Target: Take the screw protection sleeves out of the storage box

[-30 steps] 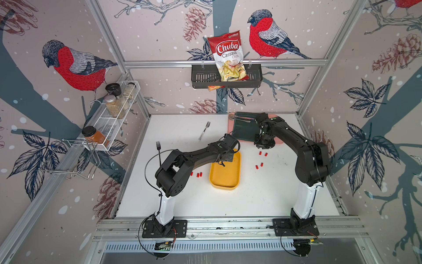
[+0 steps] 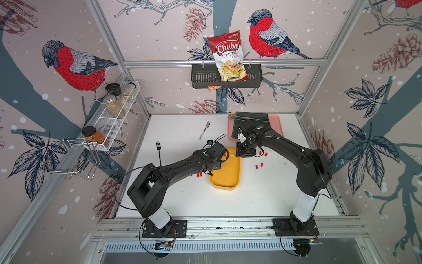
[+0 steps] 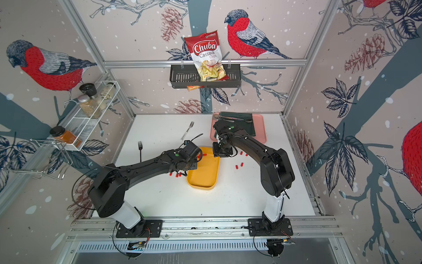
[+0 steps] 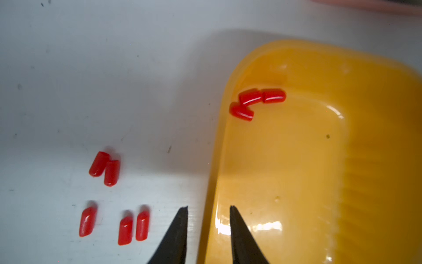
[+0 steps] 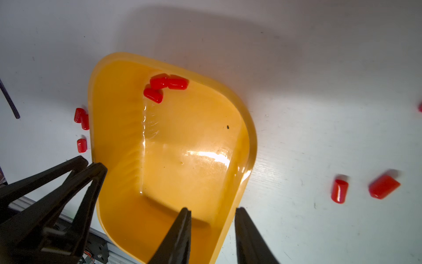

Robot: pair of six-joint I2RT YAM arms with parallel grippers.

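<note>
Three red sleeves lie together in the far left corner of the yellow storage box (image 2: 225,181); the right wrist view shows the same cluster of sleeves (image 5: 177,83) against the far wall. My left gripper is over the box's left rim, open, with nothing between its fingers. Over the box's right rim my right gripper stands open and empty. Several more red sleeves (image 4: 125,229) rest on the white table left of the box. Others are on the table to its right.
The left gripper's dark fingers (image 5: 94,173) reach into the right wrist view, so the arms are close. Behind the box sits a pink tray (image 3: 261,132) with a dark green folded cloth. Two forks (image 2: 158,149) lie back left. The front of the table is clear.
My left arm has drawn back to the left over the box. The right arm has swung left from beside the tray to the box's right rim.
</note>
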